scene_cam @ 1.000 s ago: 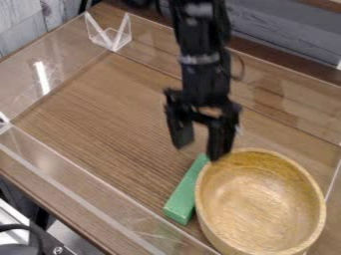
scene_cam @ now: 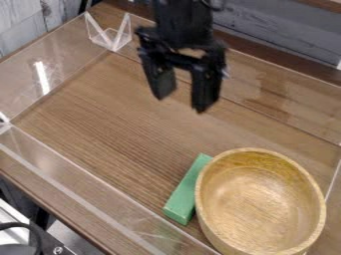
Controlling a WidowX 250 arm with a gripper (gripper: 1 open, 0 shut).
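My dark arm reaches in from the top center, its gripper hanging open above the wooden table, in two dark branches. A green block lies on the table at the lower middle, beside a beige bowl at the lower right, well below the gripper.
A small clear, wire-like object stands at the upper left. The middle and left of the table are clear. A dark edge runs along the top right.
The arm was low near the block and bowl a second ago; now it hangs higher up at the top.
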